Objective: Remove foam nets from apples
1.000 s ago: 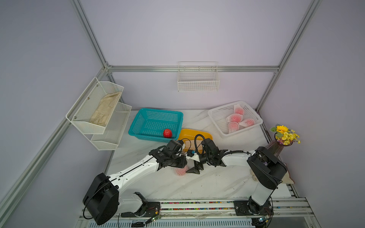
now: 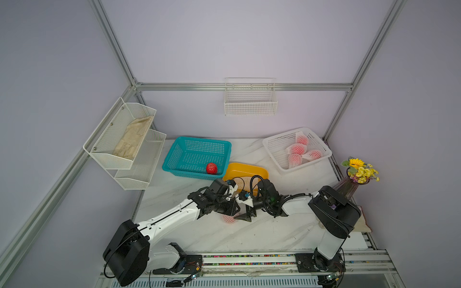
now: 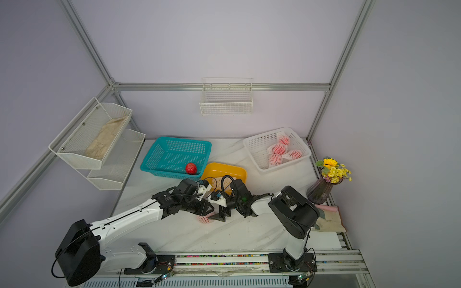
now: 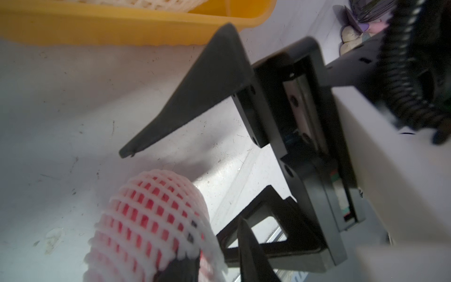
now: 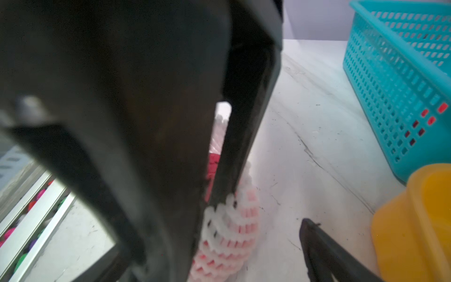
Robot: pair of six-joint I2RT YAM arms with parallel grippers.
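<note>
A netted apple (image 2: 229,219) lies on the table, red showing through its pink-white foam net (image 4: 141,216). My left gripper reaches over it, part open, its fingers astride the net's edge. In the right wrist view, one of its dark fingers (image 5: 244,117) overlaps the net, and bare red apple (image 5: 213,164) shows beside it. My right gripper stands wide open close by, with one finger on each side of the apple's near end. I cannot tell whether its lower finger touches the net. Much of the apple is hidden behind my left gripper.
A bare red apple (image 2: 211,168) sits in the teal basket (image 2: 180,144). The yellow basket (image 2: 261,171), holding foam nets, stands just behind both grippers. Several netted apples (image 2: 297,148) lie in the white basket (image 2: 271,144) at the back right. The table's front is clear.
My left gripper has moved slightly right and toward the front, covering more of the netted apple. The right gripper has shifted only a little. The baskets and their apples have stayed put.
</note>
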